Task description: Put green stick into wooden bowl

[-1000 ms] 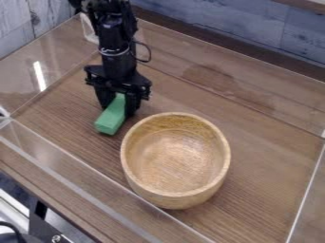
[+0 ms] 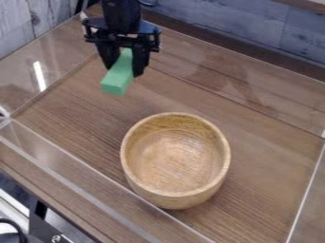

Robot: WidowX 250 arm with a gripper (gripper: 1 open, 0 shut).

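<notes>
The green stick (image 2: 118,75) hangs in the air near the top of the camera view, left of centre. My gripper (image 2: 122,57) is shut on its upper end, and the lower end points down, slightly to the left. A round wooden bowl (image 2: 212,178) stands on the table, below and to the right of the stick, well apart from it. No object shows inside the bowl.
Bare brown table (image 2: 241,78) lies to the right of the arm and around the bowl. A pale raised edge (image 2: 286,19) runs along the back. Dark cables or parts (image 2: 28,223) sit at the lower left corner, off the wooden surface.
The gripper has gone up in the view, carrying the green stick from low over the table beside the bowl to well above it. The bowl has stayed put.
</notes>
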